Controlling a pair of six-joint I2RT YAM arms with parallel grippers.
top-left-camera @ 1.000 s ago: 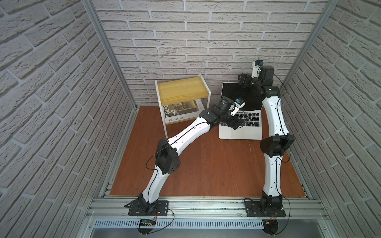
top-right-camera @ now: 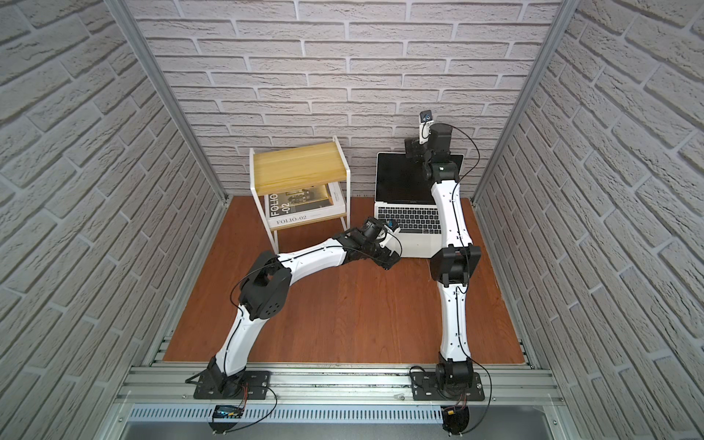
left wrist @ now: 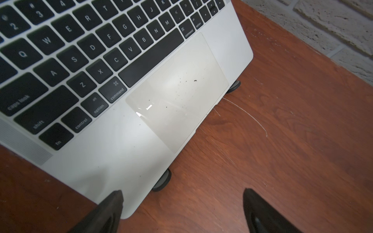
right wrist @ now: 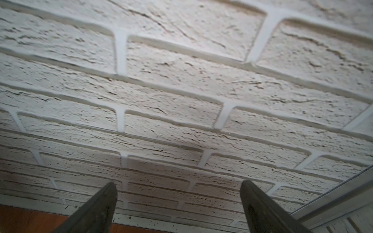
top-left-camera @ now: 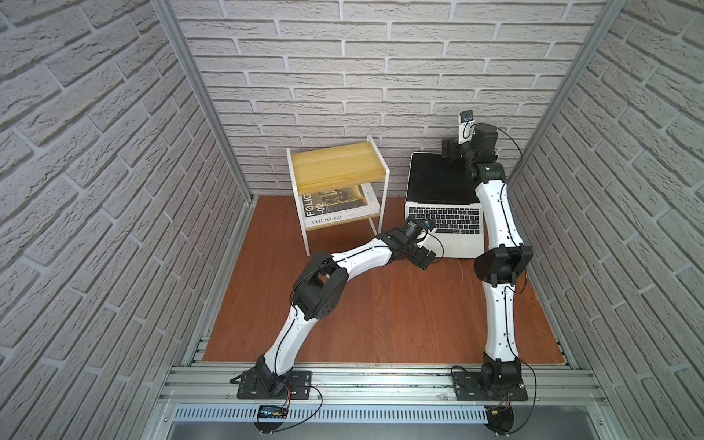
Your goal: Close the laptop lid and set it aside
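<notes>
An open silver laptop (top-left-camera: 462,245) stands at the back right of the wooden table, its black screen (top-left-camera: 432,179) raised toward the wall and its keyboard (top-right-camera: 410,220) showing. My left gripper (top-left-camera: 425,256) is open at the laptop's front left corner; in the left wrist view its fingers (left wrist: 106,211) are spread, one near that corner and the other over bare wood. Up by the top edge of the screen, my right gripper (top-left-camera: 448,149) is open and empty. Only brick wall and a strip of table show between its fingers in the right wrist view; the lid is out of that view.
A small wooden shelf (top-left-camera: 333,165) with white sides stands left of the laptop, a FOLIO-02 book (top-left-camera: 338,204) on its lower board. Brick walls (right wrist: 174,77) close off the back and sides. Front and middle of the table (top-left-camera: 396,315) are clear.
My left gripper has drawn back from over the keyboard toward the laptop's front left corner. The right gripper has shifted slightly near the screen's top edge. The laptop stays put, lid up.
</notes>
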